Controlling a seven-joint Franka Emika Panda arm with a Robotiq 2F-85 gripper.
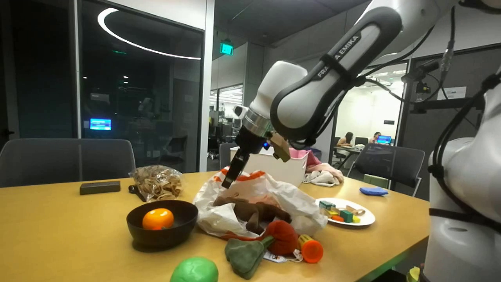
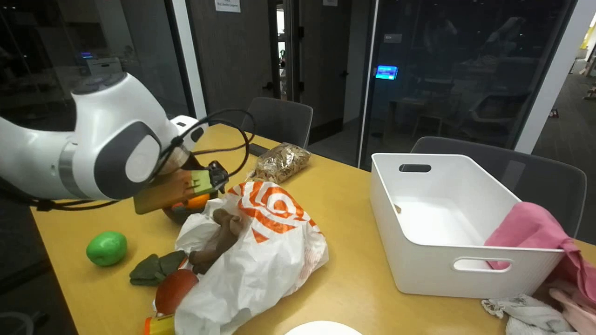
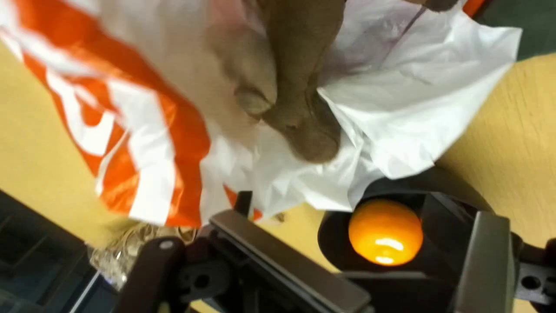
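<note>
A white plastic bag with orange print (image 1: 300, 204) lies on the table, its mouth spread around a brown plush toy (image 1: 256, 211). My gripper (image 1: 227, 183) is tilted above the bag's left side. In the wrist view its fingers (image 3: 484, 261) stand wide apart, with no object gripped. Beyond them appear the brown toy (image 3: 302, 78) in the bag and an orange fruit (image 3: 385, 232) inside the black bowl. A red-and-green plush (image 1: 282, 237) rests against the bag's front, next to an orange-and-yellow cup (image 1: 310, 249) on its side.
Left of the bag stands the black bowl (image 1: 162, 235), with a bag of brown bands (image 1: 157, 183) behind it. A green ball (image 1: 195, 270) is near the front. To the right is a white plate (image 1: 366, 218) of blocks. A white bin (image 2: 447, 273) stands behind the bag.
</note>
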